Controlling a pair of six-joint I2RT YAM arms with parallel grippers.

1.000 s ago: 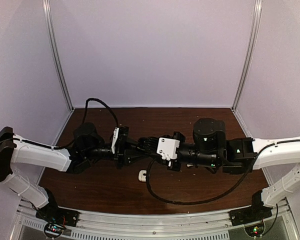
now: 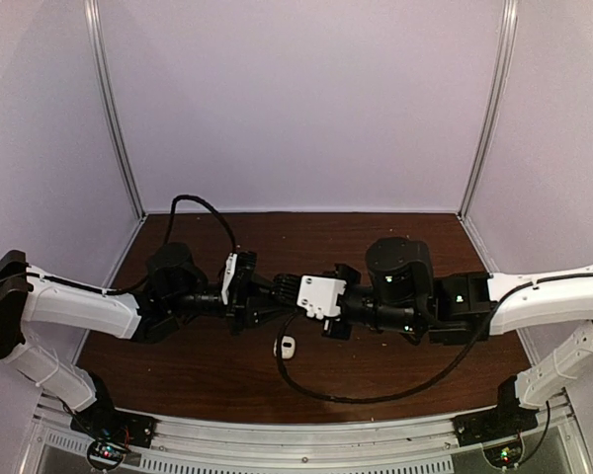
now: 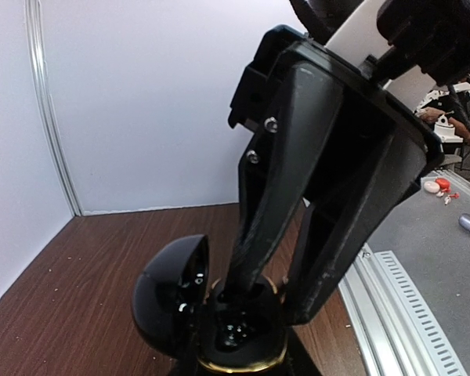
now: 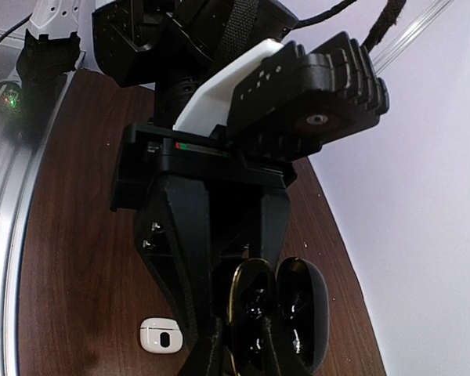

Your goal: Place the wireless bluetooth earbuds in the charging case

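A glossy black charging case [image 3: 243, 352] with a gold rim shows low in the left wrist view, its round lid [image 3: 168, 294] swung open to the left. My left gripper is shut on this case, seen from the other side in the right wrist view. Over the case, my right gripper reaches down with a gap between its fingers, their tips at the cavity. Shiny shapes lie inside the case; whether they are earbuds I cannot tell. In the top view both grippers meet near the middle and hide the case.
On the brown table lies a small white object with a dark oval spot [image 4: 161, 335], just below the grippers in the top view [image 2: 286, 348]. A black cable [image 2: 376, 400] loops in front of the right arm. Much of the table is clear.
The right arm has shifted slightly left toward the left gripper. The left arm looks still, and the white object stays in place.
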